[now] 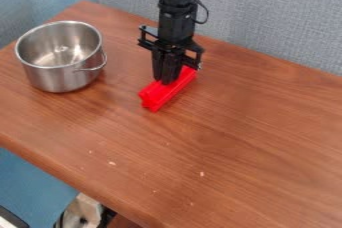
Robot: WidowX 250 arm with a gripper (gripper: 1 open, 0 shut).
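A red oblong block (pixel 162 94) lies diagonally on the wooden table (pixel 227 152), near the middle back. My black gripper (pixel 166 76) points straight down over the block, its fingertips at or on the block's upper middle. Whether the fingers are open or shut on it is hard to tell, as the fingers overlap in view and partly hide the block.
A steel pot (pixel 60 57) with wire handles stands at the left, a short way from the block. A grey padded wall (pixel 267 12) runs along the back. The right and front of the table are clear.
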